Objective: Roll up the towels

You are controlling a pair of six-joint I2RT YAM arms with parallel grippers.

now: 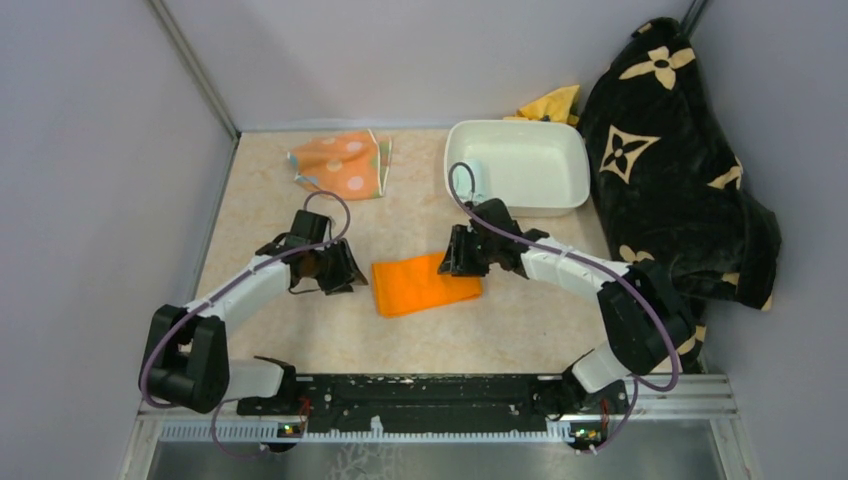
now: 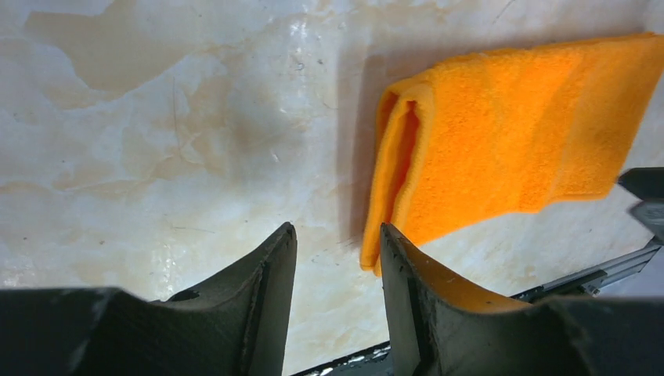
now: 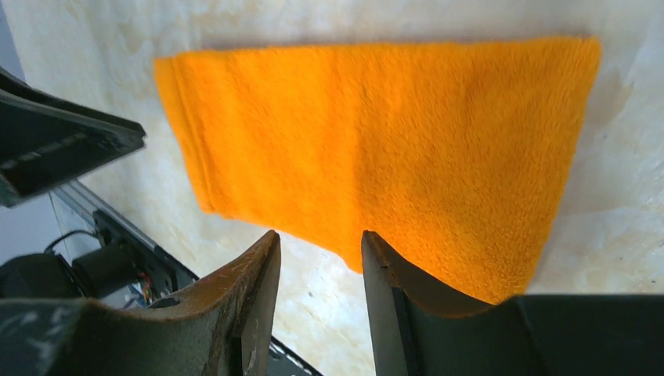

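An orange towel [image 1: 420, 290] lies folded flat in the centre, with a doubled edge at its left end [image 2: 391, 180]. My left gripper [image 1: 350, 280] is open just left of that end, with nothing between its fingers. My right gripper [image 1: 462, 258] stands open over the towel's right part [image 3: 462, 164], also empty.
A white bin [image 1: 530, 160] holding a pale blue cloth stands at the back. A dotted peach cloth [image 1: 340, 165] lies back left, a yellow cloth [image 1: 548, 106] behind the bin, and a black patterned blanket [image 1: 640, 120] along the right. The table's front is clear.
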